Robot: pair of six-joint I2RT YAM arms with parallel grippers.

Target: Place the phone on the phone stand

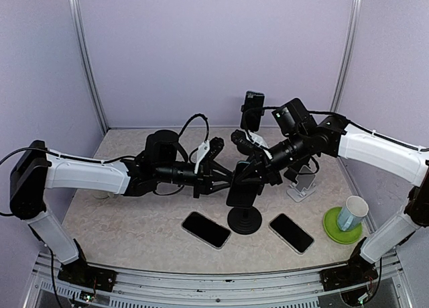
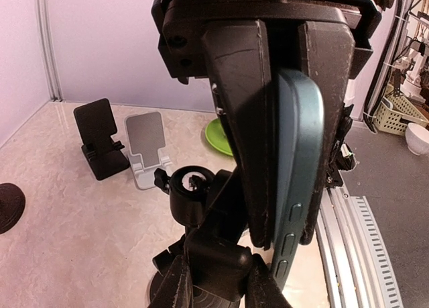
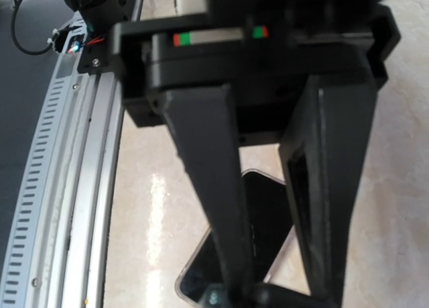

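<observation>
A round-based black phone stand (image 1: 244, 219) stands mid-table, a dark phone (image 1: 238, 194) upright at its head. In the left wrist view the phone's bluish edge (image 2: 298, 140) sits between the fingers of my right gripper (image 1: 251, 170), which is shut on it. My left gripper (image 1: 221, 177) reaches in from the left, shut on a black part of the stand (image 2: 218, 261), just beside the phone. How far the phone rests on the stand is hard to tell.
Two phones (image 1: 206, 229) (image 1: 291, 233) lie flat at the front. A green plate (image 1: 335, 233) with a mug (image 1: 352, 214) is at right. Smaller black (image 2: 97, 130) and silver (image 2: 144, 140) stands are behind. The table's left part is fairly clear.
</observation>
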